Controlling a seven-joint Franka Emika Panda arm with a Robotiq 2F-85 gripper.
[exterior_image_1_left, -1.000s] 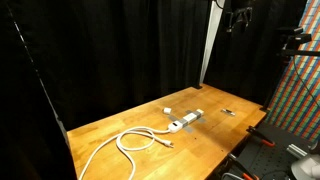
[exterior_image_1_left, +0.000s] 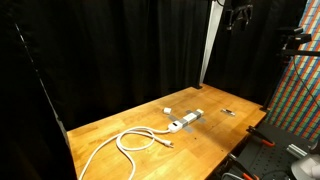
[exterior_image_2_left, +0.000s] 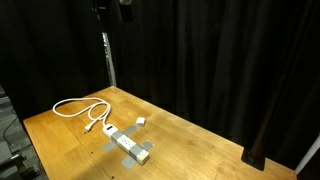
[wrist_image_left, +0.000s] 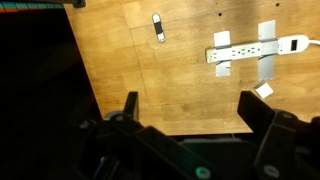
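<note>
A white power strip (wrist_image_left: 252, 50) is held to the wooden table by grey tape strips (wrist_image_left: 267, 50). From one end its white cable (exterior_image_1_left: 124, 148) loops across the table to a plug (exterior_image_1_left: 167, 143). Beside the strip lies a small white block (wrist_image_left: 264, 90), apart from it. A small dark and silver item (wrist_image_left: 158, 27) rests on bare wood away from the strip. My gripper is high above the table, its dark fingers (wrist_image_left: 130, 105) spread wide with nothing between them. In the first exterior view the gripper (exterior_image_1_left: 238, 16) shows at the upper right, well clear of everything on the table.
Black curtains (exterior_image_1_left: 110, 60) stand behind the table. Much of the wooden tabletop (exterior_image_2_left: 190, 145) is bare, notably to the right of the strip in the second exterior view. A dark stand foot (exterior_image_2_left: 253, 159) sits near the table's far right.
</note>
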